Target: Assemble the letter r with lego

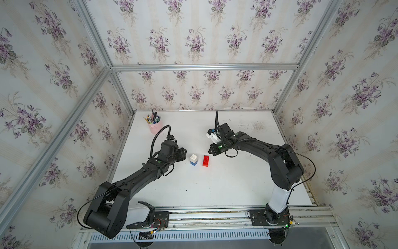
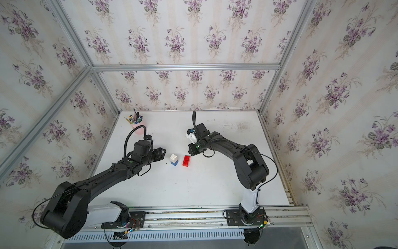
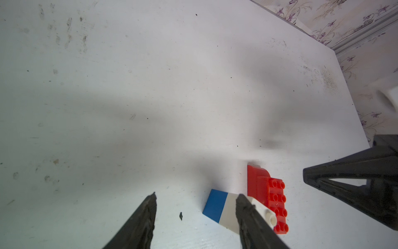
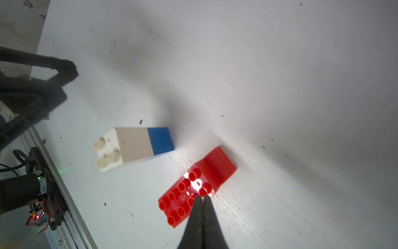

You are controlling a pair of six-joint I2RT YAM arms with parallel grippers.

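A white brick (image 4: 131,144) sits stacked on a blue brick (image 4: 160,140), standing on the table. Beside the stack, with a small gap in the right wrist view, lies a red studded brick (image 4: 186,193) with a sloped red piece (image 4: 220,164) at its far end. My left gripper stands open left of the stack in the top views, nothing between its fingers; in its wrist view one finger (image 3: 253,224) overlaps the white brick. My right gripper is shut with nothing showing between its fingers, just right of and behind the red brick.
A pink cup (image 1: 155,125) of pens stands at the table's back left. Something white and dark (image 1: 212,134) shows close to the right gripper, probably part of the arm. The front and far right of the white table (image 1: 223,186) are clear.
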